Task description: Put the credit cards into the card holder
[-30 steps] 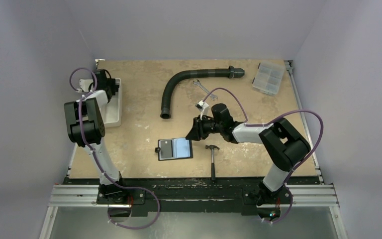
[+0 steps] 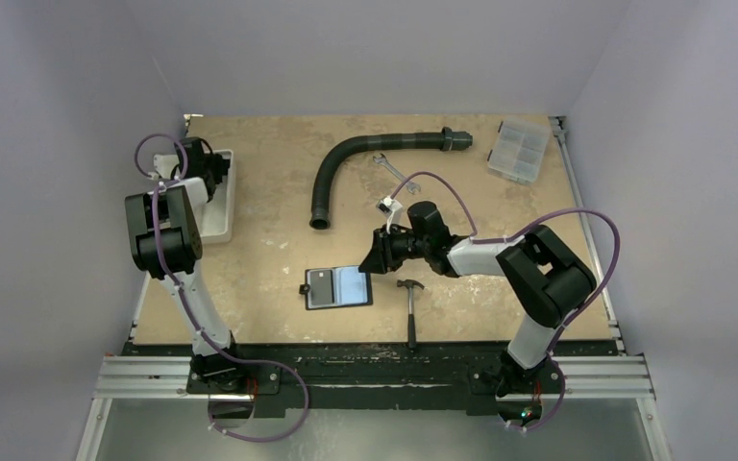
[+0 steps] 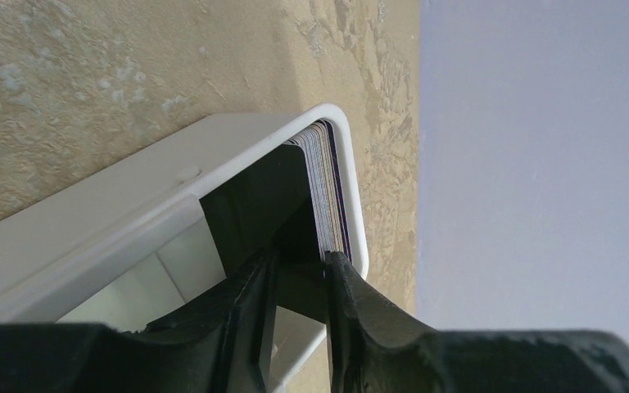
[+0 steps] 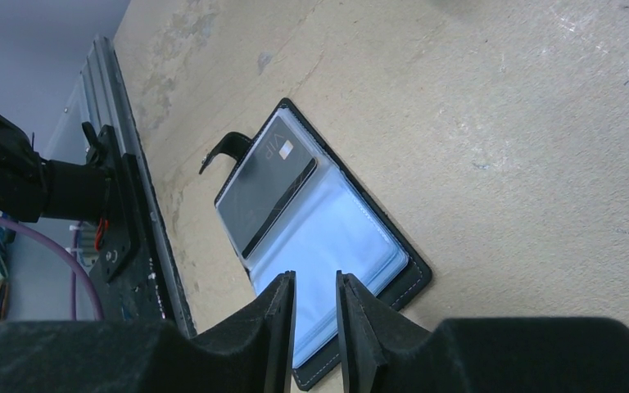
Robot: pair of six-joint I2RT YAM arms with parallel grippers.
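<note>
The card holder (image 2: 351, 286) lies open on the table in the top view, with a grey VIP card (image 4: 267, 187) in one of its clear sleeves. Several cards (image 3: 328, 192) stand on edge in a row at the end of a white box (image 3: 184, 192), a dark face (image 3: 254, 205) towards the camera. My left gripper reaches into that box, its fingers part open; one fingertip touches or nearly touches the cards' edges, and a firm hold cannot be made out. Above the holder's empty-looking sleeve, my right gripper is part open with nothing between its fingers.
A black hose (image 2: 327, 178), a wrench (image 2: 396, 173) and a clear compartment box (image 2: 519, 150) lie towards the back. Close to the holder's right is a hammer (image 2: 410, 315). Bare table separates the white box from the holder.
My left gripper has shifted very slightly towards the front within the white box. The right arm has barely moved, and holder and card are unmoved.
</note>
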